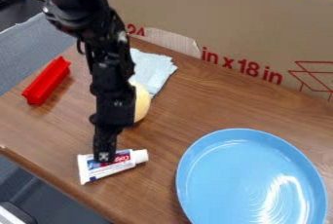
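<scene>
My black gripper [105, 154] reaches down to a white toothpaste tube [128, 161] with blue and red print, lying on the wooden table near its front left. The fingertips are at the tube's upper side; I cannot tell how far apart they stand or whether they touch it. A blue plate [251, 175] lies to the right of the tube.
A red object [46, 81] lies at the left, a light blue cloth [152, 69] and a pale yellow object [140, 105], partly behind the arm, at the back. A cardboard wall [235, 23] closes off the rear. The table's back right is clear.
</scene>
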